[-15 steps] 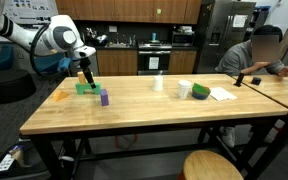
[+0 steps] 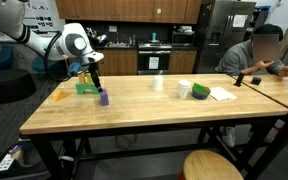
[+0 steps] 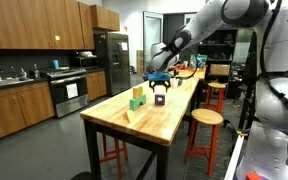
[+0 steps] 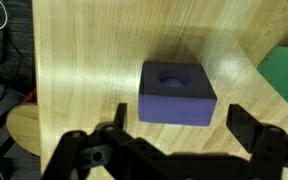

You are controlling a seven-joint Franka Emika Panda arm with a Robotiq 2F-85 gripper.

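Note:
A purple block (image 2: 104,98) with a round hollow in its upper face stands on the wooden table (image 2: 164,112). From the wrist, that purple block (image 4: 177,105) lies below and between the spread fingers of my gripper. Bare gaps show on both sides of it, so the fingers are open and not closed on it. In the first exterior view the gripper (image 2: 95,74) hangs above and slightly left of the block. The second exterior view shows the dark purple block (image 3: 160,99) near the table's near end, under the arm.
Green blocks (image 2: 87,88) stand left of the purple one, with an orange piece on or behind them. White containers (image 2: 184,89), a dark green bowl (image 2: 200,91) and paper (image 2: 222,93) are farther right. A person (image 2: 256,55) sits beyond. The table's front middle is clear.
My arm has swung to the right in the first exterior view, bringing the gripper from over the green blocks toward the purple block. The blocks have not visibly moved.

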